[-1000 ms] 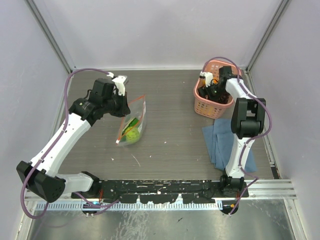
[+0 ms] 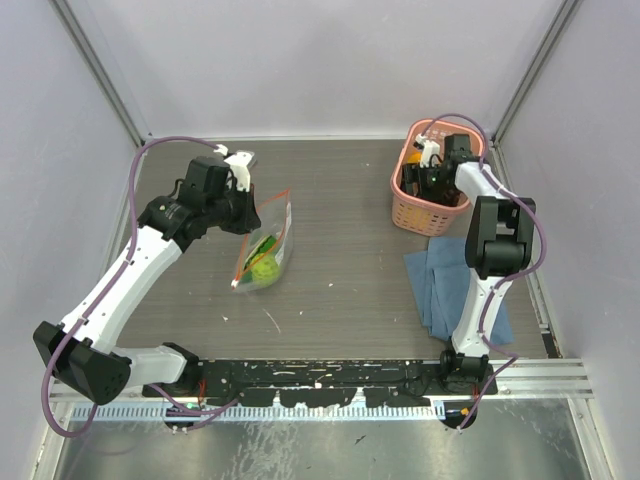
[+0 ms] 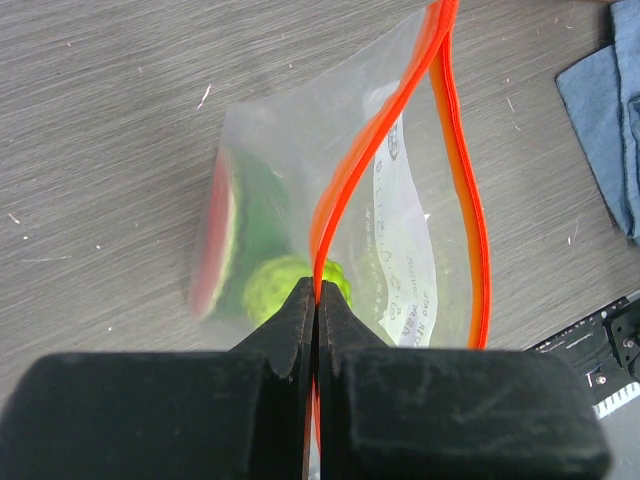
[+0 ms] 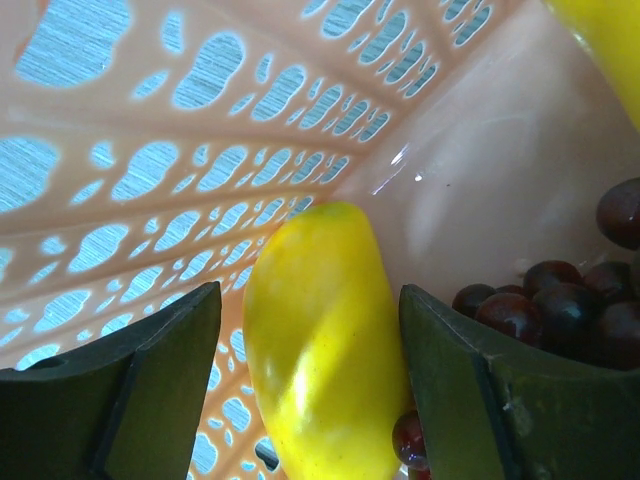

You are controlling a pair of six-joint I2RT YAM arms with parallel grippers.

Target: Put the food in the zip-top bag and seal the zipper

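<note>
The clear zip top bag (image 2: 277,240) with its orange zipper (image 3: 345,170) stands mouth agape on the left of the table. My left gripper is shut on the bag's zipper edge. Inside it, blurred through the plastic, show a watermelon-like piece (image 3: 235,240) and a round yellow-green food (image 3: 275,288). Within the pink basket (image 2: 416,216), the fingers of my right gripper stand apart on either side of a smooth yellow food (image 4: 315,330). A gap shows at the left finger (image 4: 165,350); the right finger (image 4: 450,370) is close against the food.
Dark grapes (image 4: 560,310) lie just right of the right gripper, a few against its finger. Another yellow item (image 4: 610,40) is at the upper right. The perforated basket wall (image 4: 180,190) is close on the left. A blue cloth (image 2: 450,290) lies before the basket; mid-table is bare.
Inside the basket, the right gripper has shifted slightly to the right and up in the top view. The basket has nudged slightly to the right. Left arm and bag look unchanged.
</note>
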